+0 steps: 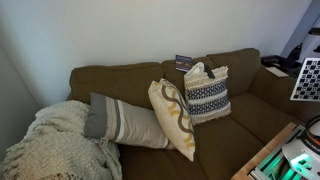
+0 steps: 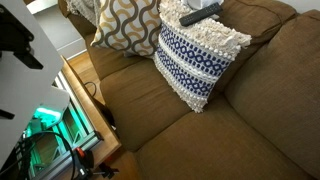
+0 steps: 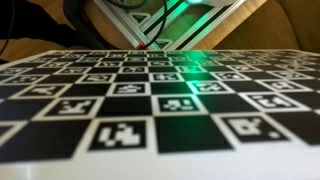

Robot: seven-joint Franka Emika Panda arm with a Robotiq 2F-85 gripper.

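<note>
A black-and-white checkered marker board [image 3: 180, 105] fills most of the wrist view, with green light reflected on it. The same board [image 1: 308, 80] shows at the right edge of exterior view 1, held up off the sofa. Above it is a dark piece of the arm, cut off by the frame. At the left of exterior view 2, a dark part of the arm stands over a large pale surface. No fingertips can be made out in any view, so whether the gripper is open or shut on the board is unclear.
A brown sofa [image 1: 150, 83] holds a grey striped pillow [image 1: 135, 125], a patterned cream pillow [image 1: 172, 118] and a blue-and-white fringed pillow [image 2: 197, 65]. A grey remote [image 2: 202, 14] rests on top of the fringed one. White knitted blanket [image 1: 62, 145] at left. Bare seat [image 2: 175, 140] at front.
</note>
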